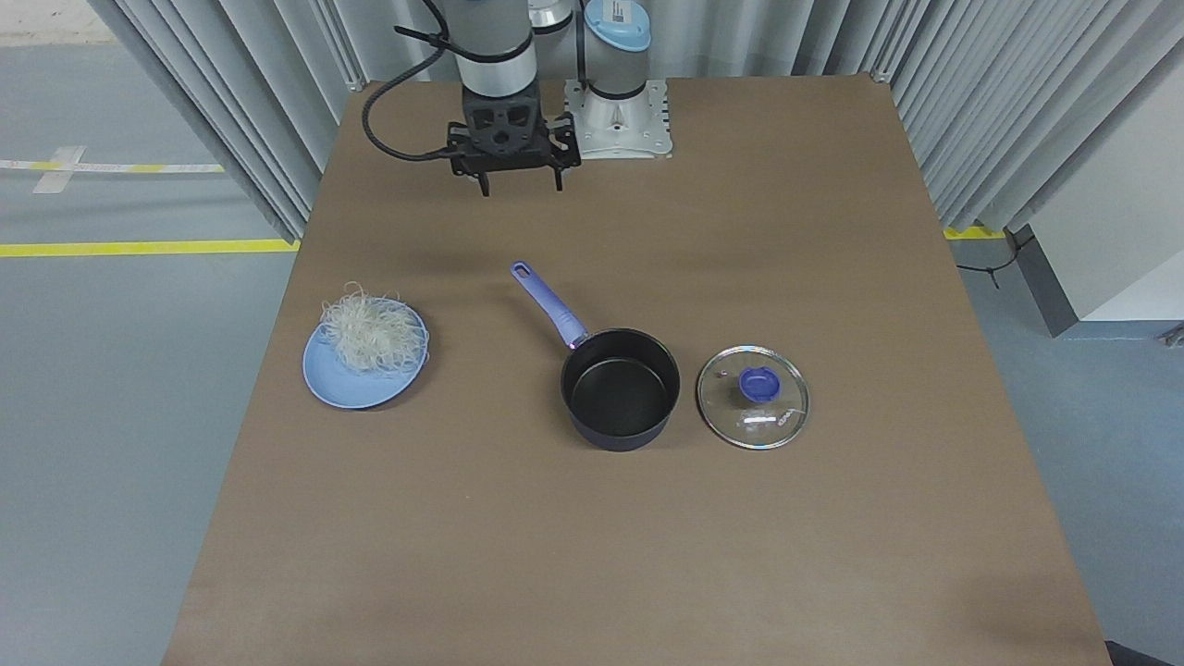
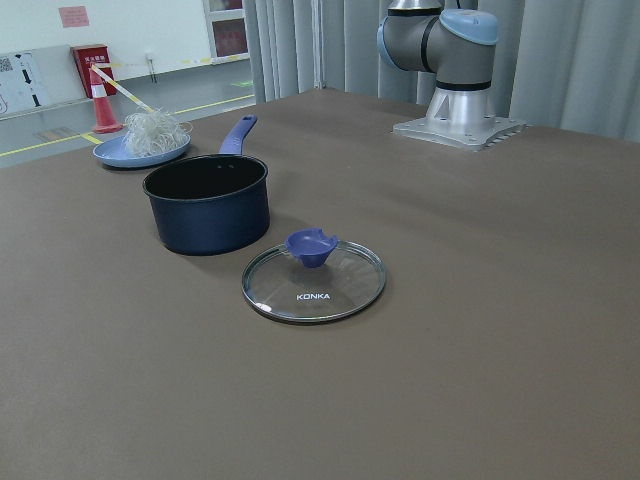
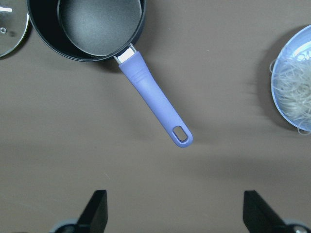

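A dark saucepan (image 1: 619,388) with a blue handle (image 3: 153,97) stands mid-table, its handle angled toward the arm's base. To its right in the front view lies a glass lid (image 1: 752,422) with a blue knob (image 2: 310,243). A blue plate (image 1: 350,388) holding white shredded strands (image 1: 372,331) is on the left. My gripper (image 1: 521,183) hangs over the back of the table, above and behind the pan handle. Its fingers are wide apart with nothing between them in the wrist view.
The arm's base plate (image 1: 622,139) sits at the back edge. The brown table (image 1: 622,555) is bare at the front and on the far right. Grey curtains line the back.
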